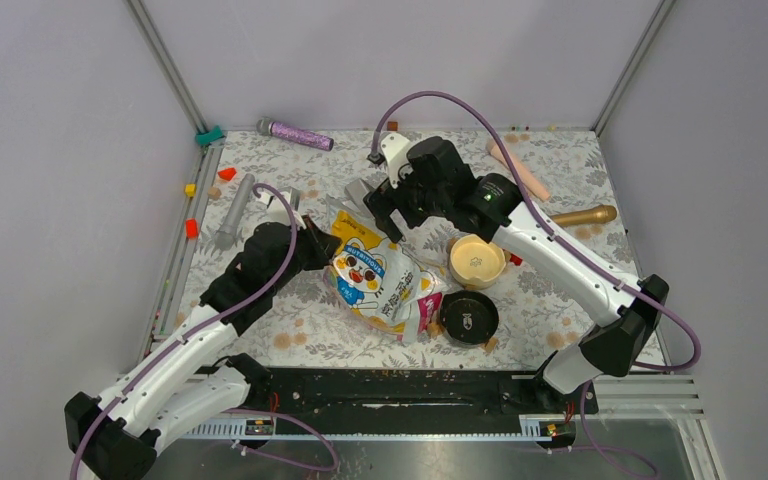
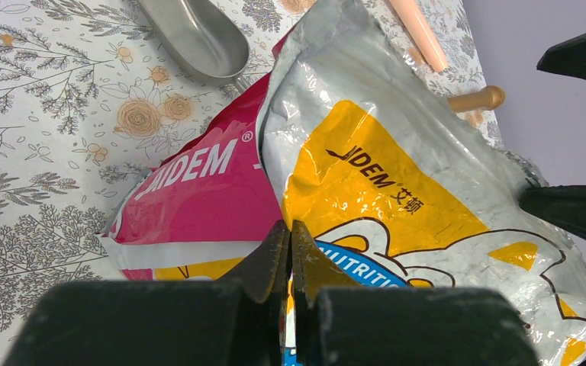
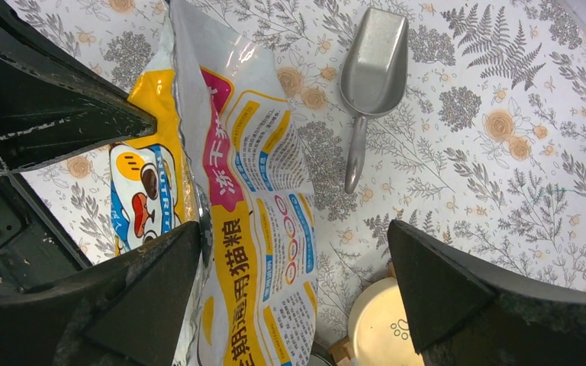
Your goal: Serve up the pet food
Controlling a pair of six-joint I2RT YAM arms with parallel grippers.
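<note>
The yellow-and-white pet food bag [image 1: 385, 285] lies tilted across the middle of the table. My left gripper is shut on the bag's thin side edge, where the film [image 2: 389, 175] gathers at its fingertips. At the bag's upper end my right gripper stands open, one finger [image 3: 141, 274] against the edge of the bag [image 3: 259, 229] and the other clear of it. A metal scoop [image 3: 378, 69] rests on the table behind the bag. Right of the bag are a cream bowl [image 1: 477, 262] and a black bowl [image 1: 470, 318]. The bag's opening cannot be made out.
A purple microphone [image 1: 300, 135] lies at the back left, a grey cylinder [image 1: 235, 212] at the left. Toward the right are a peach-coloured stick [image 1: 522, 172] and a brown wooden handle [image 1: 585, 216]. The front right of the table is mostly bare.
</note>
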